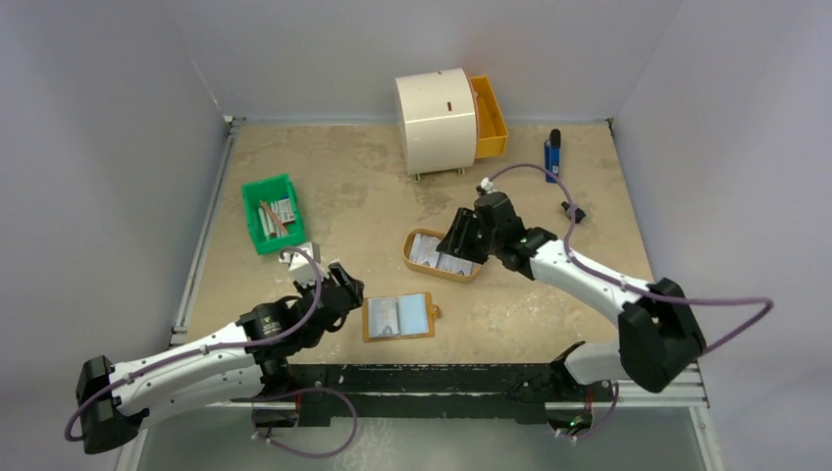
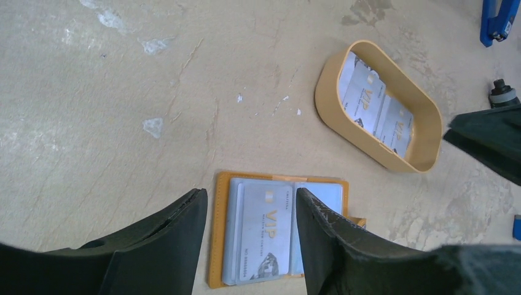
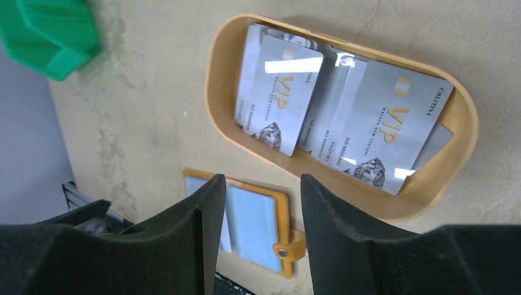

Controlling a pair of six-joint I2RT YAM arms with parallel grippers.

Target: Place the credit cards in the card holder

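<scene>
The orange card holder (image 2: 220, 227) lies on the table with a VIP card (image 2: 263, 230) in its left part and a light blue area on its right. My left gripper is open above the holder, nothing between its fingers. An oval tray (image 3: 218, 92) holds several overlapping silver VIP cards (image 3: 388, 123). My right gripper hangs open over this tray's near edge, empty.
A green bin (image 1: 250, 211) with small items stands at the left, a white drum with a yellow chute (image 1: 437, 123) at the back, a blue stapler (image 1: 551, 162) and dark object (image 1: 574, 211) at the right.
</scene>
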